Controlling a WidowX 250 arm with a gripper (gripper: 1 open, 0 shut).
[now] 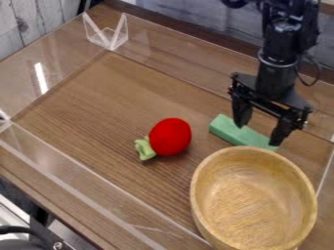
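Observation:
My black gripper (pixel 268 117) hangs over the right side of the table, open, its fingers just above and around the far part of a green bar (pixel 243 135). The bar lies flat behind a large yellow bowl (pixel 252 215). A red round object (pixel 170 135) with a green end lies left of the bar.
A clear plastic holder (pixel 102 31) stands at the back left. The left front of the wooden table (pixel 92 107) is clear. The bowl fills the front right.

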